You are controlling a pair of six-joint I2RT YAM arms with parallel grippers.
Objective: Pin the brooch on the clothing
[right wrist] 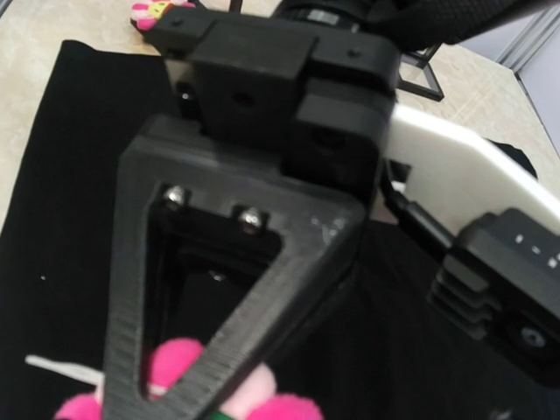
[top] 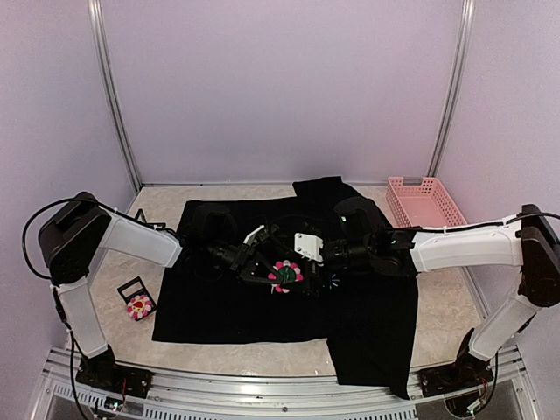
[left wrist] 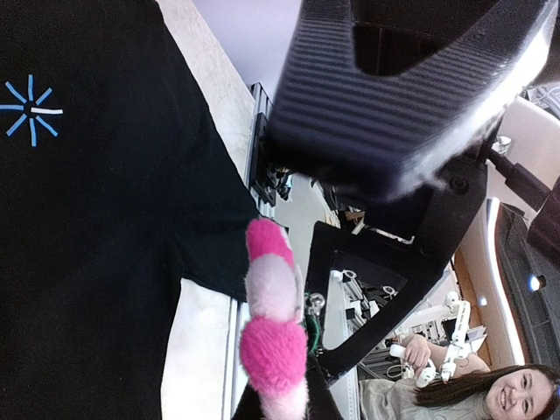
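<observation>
The brooch [top: 286, 275] is a pink and white plush flower with a green back facing up, held over the black shirt [top: 236, 315]. My left gripper [top: 269, 278] is shut on it from the left. In the left wrist view the flower shows edge-on, its pink petals [left wrist: 273, 354] rising from the bottom, with a small metal fitting [left wrist: 314, 303] at its back. My right gripper [top: 306, 283] stands open close to the brooch's right side. A finger of my left gripper partly covers the flower's petals [right wrist: 284, 408] in the right wrist view.
A blue starburst mark [left wrist: 31, 111] lies on the shirt, just right of the grippers from above. A second flower brooch [top: 140, 306] sits on a black stand at the left. At the back right is a pink basket [top: 426, 204]. The shirt's front is otherwise clear.
</observation>
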